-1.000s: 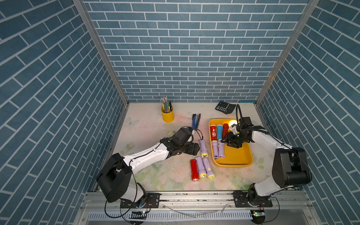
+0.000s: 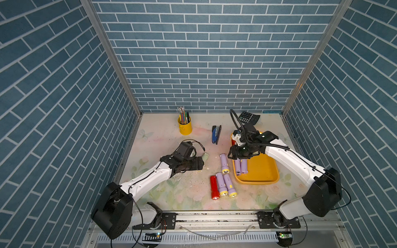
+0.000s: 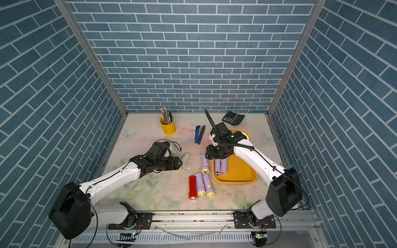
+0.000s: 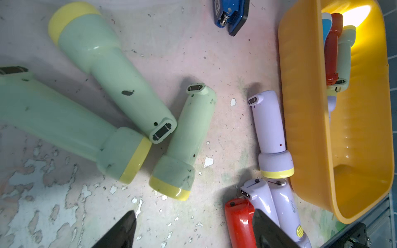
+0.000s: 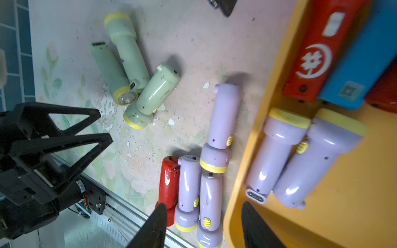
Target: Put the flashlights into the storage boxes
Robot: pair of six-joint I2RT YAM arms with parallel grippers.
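Note:
The yellow storage box [image 2: 260, 173] on the right holds red, blue, green and lilac flashlights, including two lilac ones [image 5: 273, 153] at its near left. A lilac flashlight [image 5: 221, 119] lies just outside its left wall; two more [image 5: 188, 186] and a red one [image 5: 167, 181] lie nearer the front. Three mint flashlights [image 4: 186, 136] lie to the left. My left gripper is open above the mint flashlights, nothing between its fingers. My right gripper is open over the box's left wall, raised, holding nothing.
A yellow pen cup [image 2: 185, 127], a stapler [image 2: 215, 134] and a black calculator [image 2: 248, 117] stand or lie at the back. The table's left part is mostly clear. Tiled walls enclose the table.
My right arm has risen and moved left out of the box toward its left wall. My left arm has moved left, away from the box. The flashlights look unmoved.

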